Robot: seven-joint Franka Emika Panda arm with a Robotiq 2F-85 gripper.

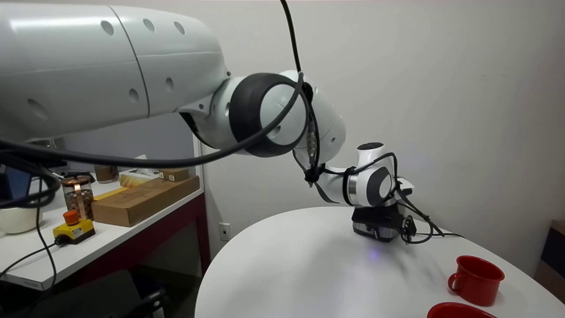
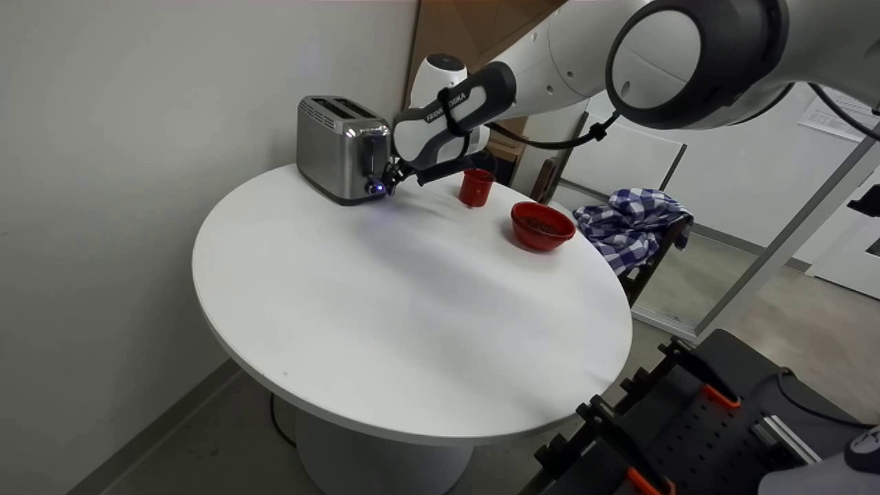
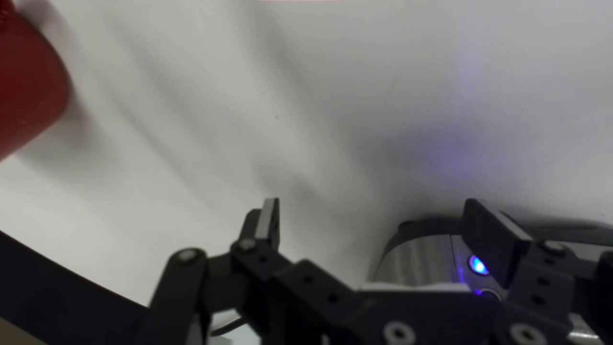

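A brushed-metal toaster stands upright against the wall at the table's far edge, its two slots empty as far as shows. My gripper is open in the wrist view, its fingers wide apart and nothing held between them. The right finger reaches over the toaster's front corner, close by a lit blue button; whether it touches the toaster cannot be told. On the left, the other finger hangs over bare table. From exterior view 1, the hand and arm hide most of the toaster.
A red mug and a red bowl with small dark contents stand to the right of the hand. The white round table is clear across its middle and front. A loose cable hangs beside the hand.
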